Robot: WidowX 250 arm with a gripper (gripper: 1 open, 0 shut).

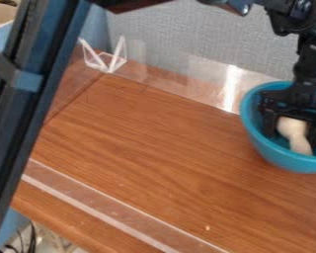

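A teal bowl (267,143) stands at the right of the wooden table. Inside it lies a pale, elongated object (295,136), rounded at its upper end. My black gripper (291,117) reaches down from the top right into the bowl, over and around the upper part of the pale object. Its fingers are dark against the bowl's shadow, so whether they grip that object is unclear.
The wooden table (147,168) is clear left of the bowl. Clear plastic edging runs along its back and front, with a white bracket (103,61) at the back left. A dark frame (29,99) fills the left edge.
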